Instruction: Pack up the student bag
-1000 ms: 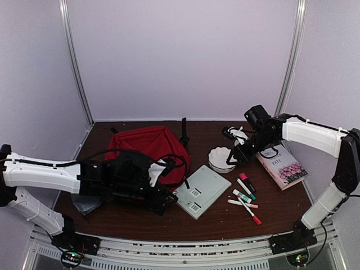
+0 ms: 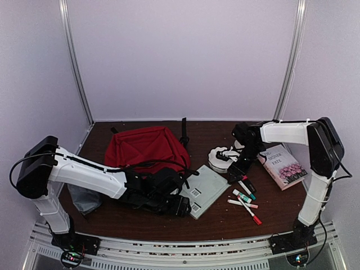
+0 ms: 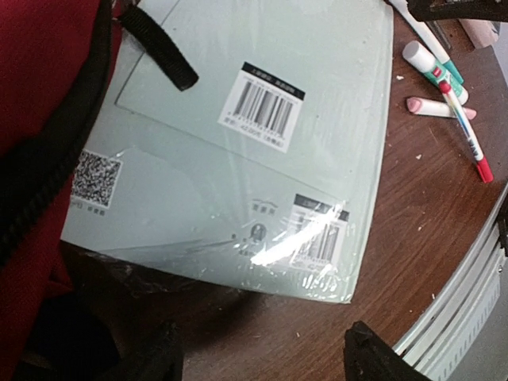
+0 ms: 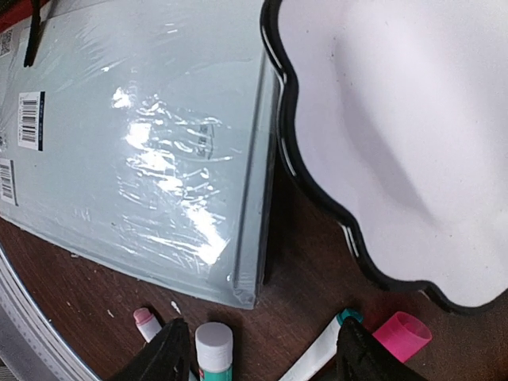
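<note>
The red backpack (image 2: 143,143) lies at left, and a pale plastic-wrapped notebook stack (image 3: 262,198) with barcodes rests beside it. My left gripper hangs low over the stack's near edge, its fingers apart with nothing between. My right gripper is open above the stack's right end, near a glue stick (image 4: 214,345) and markers. A white scalloped bowl (image 4: 397,119) with dark rim sits right of the stack. A pink book (image 2: 281,166) with flowers lies at far right.
Pens and markers (image 2: 250,216) lie loose at front right. A grey bag (image 2: 84,199) sits at left. The front table edge and metal rail (image 2: 185,247) are close to the left gripper.
My left gripper has moved right and down to the stack's front edge. My right gripper has lowered and moved toward the stack and markers. The objects look unmoved.
</note>
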